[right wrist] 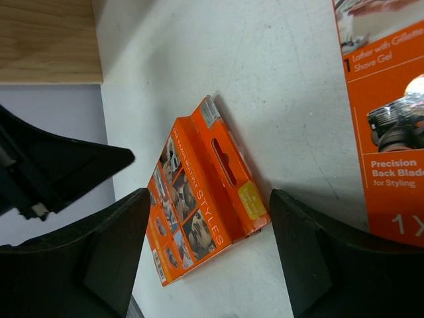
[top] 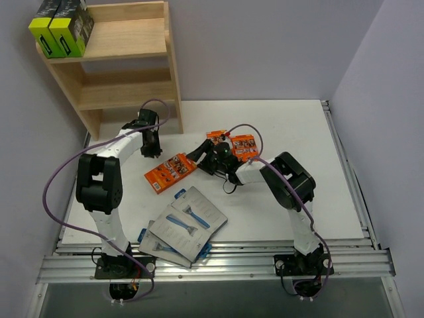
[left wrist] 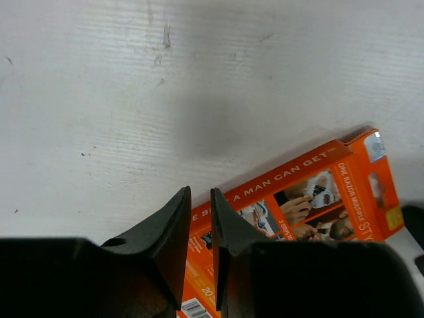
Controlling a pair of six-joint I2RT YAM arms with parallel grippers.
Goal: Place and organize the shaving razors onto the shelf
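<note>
An orange razor box (top: pixel 171 173) lies flat and slanted on the white table, between the two grippers. My left gripper (top: pixel 154 154) is just behind the box's left half. In the left wrist view its dark fingers (left wrist: pixel 173 228) stand slightly apart over the box, with nothing gripped. From the right, my right gripper stands open, its fingers on either side of the box's hanger-tab end. Two more orange razor boxes, one on the right (top: pixel 245 147) and one partly hidden (top: pixel 216 136), lie behind the right gripper. The wooden shelf (top: pixel 129 89) stands at the back left.
Green-and-black boxes (top: pixel 63 30) stand on the shelf's top board; its middle board is empty. Flat razor packages (top: pixel 189 222) overlap at the table's front left. The right side of the table (top: pixel 311 152) is otherwise clear.
</note>
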